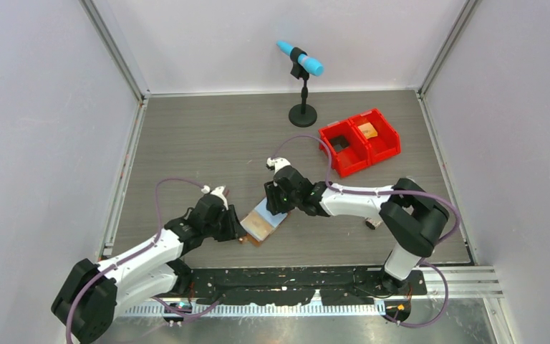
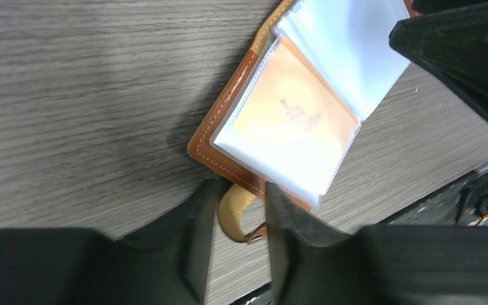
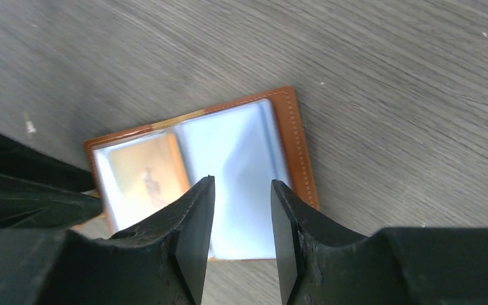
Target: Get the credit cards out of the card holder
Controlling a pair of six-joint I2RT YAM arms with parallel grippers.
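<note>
The brown card holder [image 1: 258,219] lies spread open on the table between both grippers, a tan-and-white card [image 2: 289,117] in one half and a plain white face [image 3: 232,159] in the other. At the holder's near corner, my left gripper is part open; a brown strap [image 2: 230,213] shows between its blurred fingers, and contact cannot be made out. Over the white half stands my right gripper, open, its fingers [image 3: 194,222] apart with no card gripped between them. In the top view the grippers cover parts of the holder.
A red two-part bin [image 1: 362,143] holding small items stands at the back right. Behind the holder is a blue microphone on a black stand [image 1: 302,115]. A bottle end [image 1: 373,223] peeks out beside the right forearm. The table's left area is clear.
</note>
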